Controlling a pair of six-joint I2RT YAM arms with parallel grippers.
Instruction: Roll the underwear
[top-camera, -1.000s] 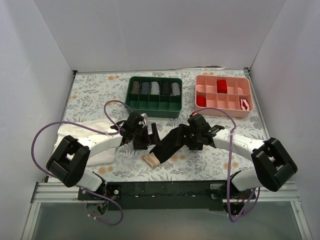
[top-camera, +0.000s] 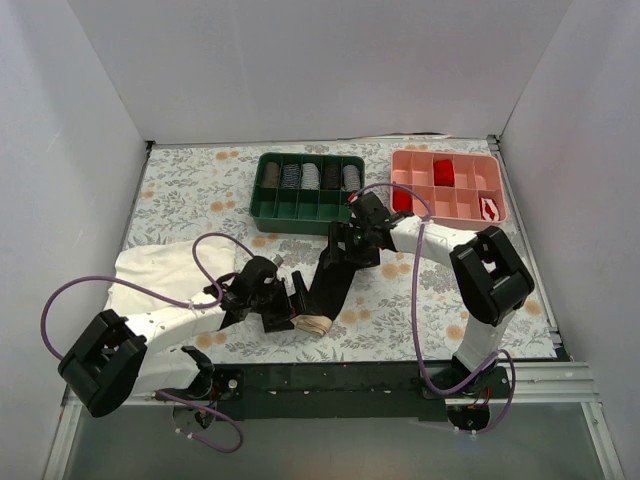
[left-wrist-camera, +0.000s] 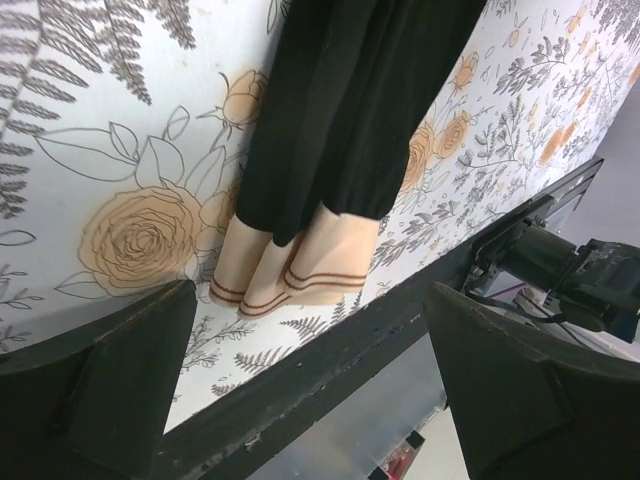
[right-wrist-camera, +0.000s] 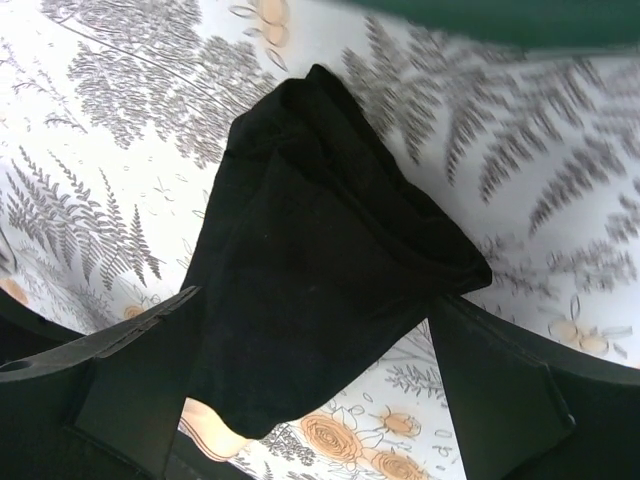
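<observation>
The underwear, a black folded strip (top-camera: 331, 287) with a beige waistband, lies slantwise on the flowered tablecloth near the front middle. Its waistband end (left-wrist-camera: 300, 265) points toward the table's front edge. My left gripper (top-camera: 288, 307) is open beside that end; in the left wrist view the band sits between and ahead of the spread fingers. At the strip's far end my right gripper (top-camera: 352, 247) stands open above the black cloth. The right wrist view shows the dark cloth (right-wrist-camera: 310, 250) between and beyond the fingers, partly hidden by them.
Behind stands a green divided box (top-camera: 307, 210) with several rolled items in its back row. A pink divided box (top-camera: 450, 195) with red pieces is at the back right. White cloth (top-camera: 170, 267) lies at the left. The right front of the tablecloth is clear.
My left gripper has moved toward the front edge, to the waistband end. The right gripper has shifted left and backward. The underwear has turned, lying more lengthwise front to back. Both grippers remain open.
</observation>
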